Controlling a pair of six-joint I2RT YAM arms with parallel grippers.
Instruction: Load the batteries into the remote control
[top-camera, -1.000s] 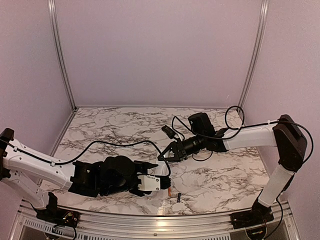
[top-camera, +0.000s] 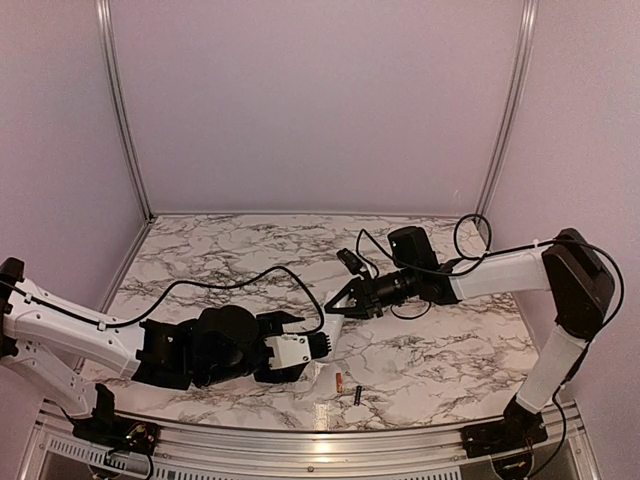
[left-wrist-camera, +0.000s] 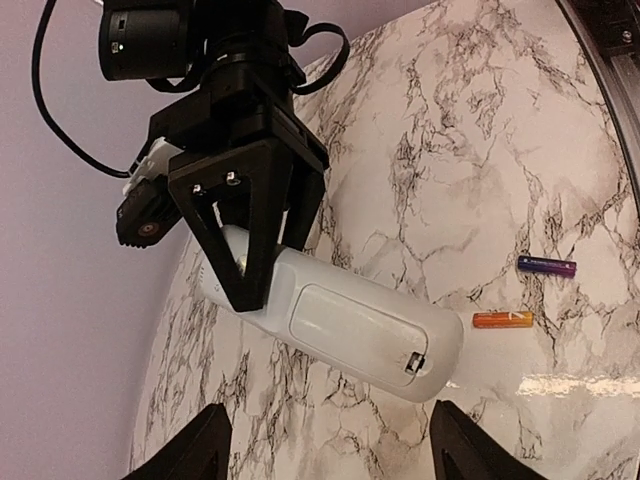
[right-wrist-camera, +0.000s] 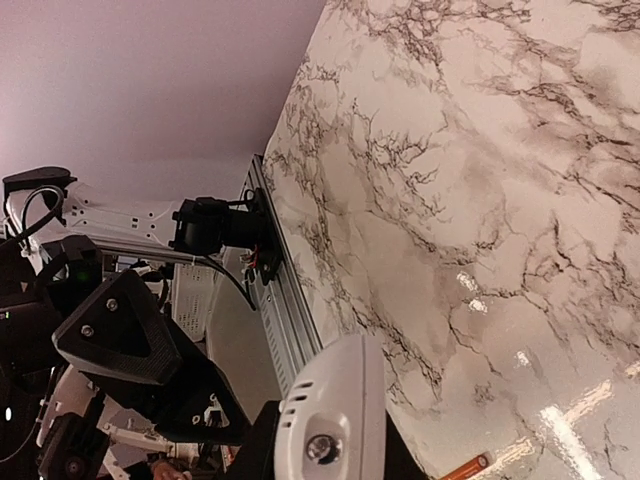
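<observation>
My right gripper is shut on the white remote, held above the table with its battery cover panel facing the left wrist camera; in the right wrist view the remote's end fills the bottom middle. My left gripper is just beside the remote's near end, its fingers apart with nothing between them in the left wrist view. An orange battery and a dark purple battery lie apart on the marble table near the front edge.
The marble table is clear at the back and at the right front. Walls stand at the back and both sides, and a metal rail runs along the front edge.
My right gripper with the remote has moved slightly right and up in the top view. My left gripper has shifted a little left and toward the back. The batteries lie unmoved.
</observation>
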